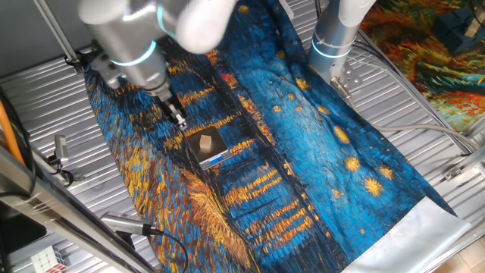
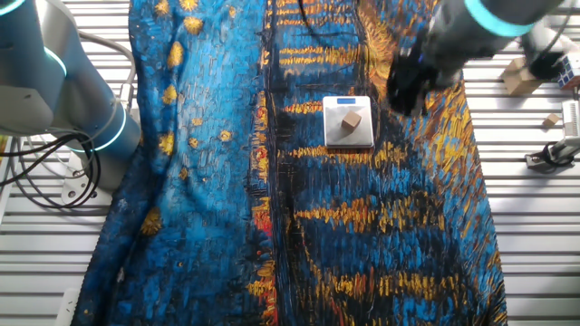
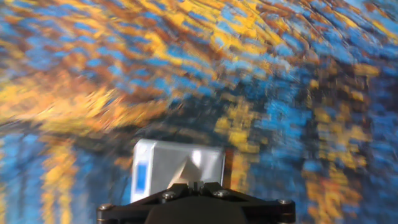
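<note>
A small tan wooden block (image 1: pixel 205 142) rests on a flat silver scale (image 1: pixel 220 160), which lies on the patterned cloth. From the other side, the same block (image 2: pixel 351 120) sits near the middle of the scale's plate (image 2: pixel 337 138). My gripper (image 1: pixel 179 121) hangs over the cloth beside the scale, apart from the block. In the wrist view its fingers meet at the bottom centre, so the gripper looks shut, with nothing showing between the tips. Beyond them the scale (image 3: pixel 158 158) and the block (image 3: pixel 185 170) are blurred and partly hidden by the gripper.
My own arm's base (image 1: pixel 333 49) stands at the cloth's far edge. Outside the cloth are a wooden box (image 2: pixel 520 79), a small block (image 2: pixel 551 119) and a camera on a mount (image 1: pixel 127 225). The cloth around the scale is free of objects but wrinkled.
</note>
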